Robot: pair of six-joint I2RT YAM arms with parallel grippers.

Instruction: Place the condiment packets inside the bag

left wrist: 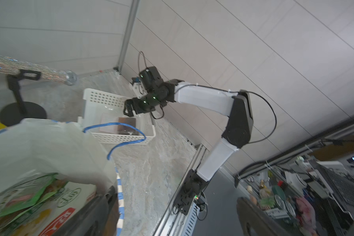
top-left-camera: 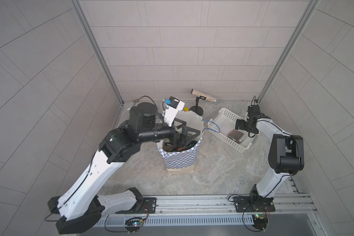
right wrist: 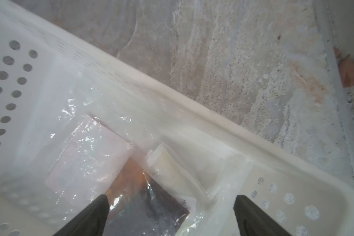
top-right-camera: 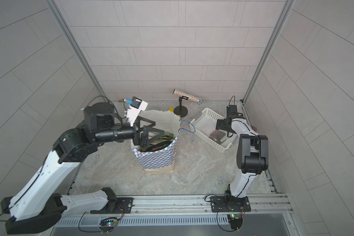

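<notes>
The blue-checkered bag [top-left-camera: 179, 160] stands open with food packs inside, including green and white packets [left wrist: 68, 202]. My left gripper [top-left-camera: 184, 137] hangs over its mouth, open, its dark fingers blurred in the left wrist view. The white basket [right wrist: 177, 96] lies right of the bag and holds a brown packet [right wrist: 145, 204], a pale pink packet [right wrist: 88, 153] and a cream packet [right wrist: 171, 171]. My right gripper is open above these packets, toward the basket's right side, with nothing held.
A black stand with a speckled tube [top-left-camera: 204, 95] and a yellow object [top-left-camera: 186, 109] sit behind the bag. Walls enclose both sides. The counter front between bag and basket is clear; blue handles reach over the basket's left edge.
</notes>
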